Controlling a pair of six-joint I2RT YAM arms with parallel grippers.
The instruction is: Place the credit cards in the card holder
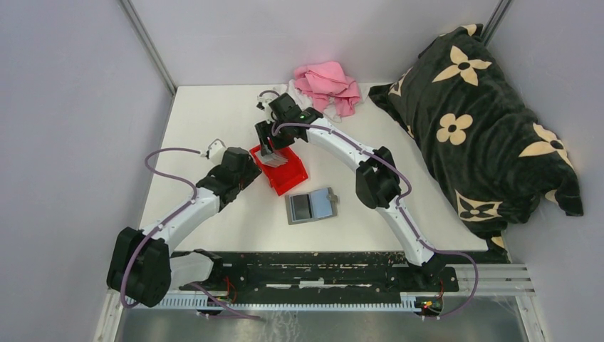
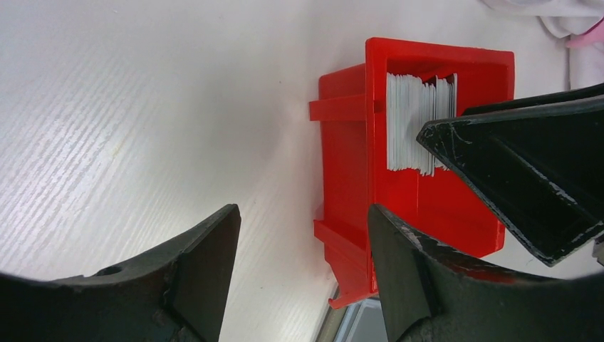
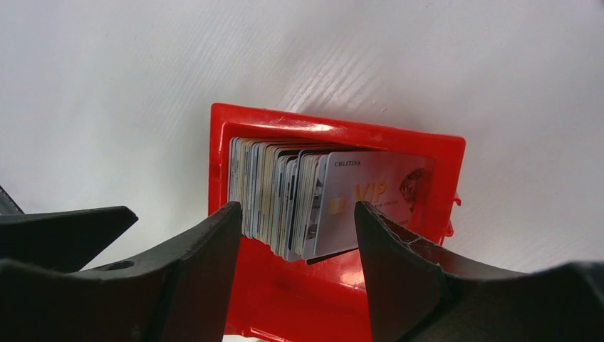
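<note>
A stack of cards (image 3: 267,189) leans in one end of the red box (image 3: 299,125), the front one a silver card printed VIP. My right gripper is over this box, its fingers part open around the stack's lower part in view; whether the fingers touch the cards cannot be told. Left of the box, my left gripper stands open with table and the red box's side visible between its fingers. The grey card holder (image 1: 310,206) lies flat on the table in front of the box, with a blue part on its right side.
Pink and white cloths (image 1: 328,85) lie at the table's back edge. A dark floral pillow (image 1: 456,128) covers the right side. Both grippers are close together at the box. Table to the holder's right is bare.
</note>
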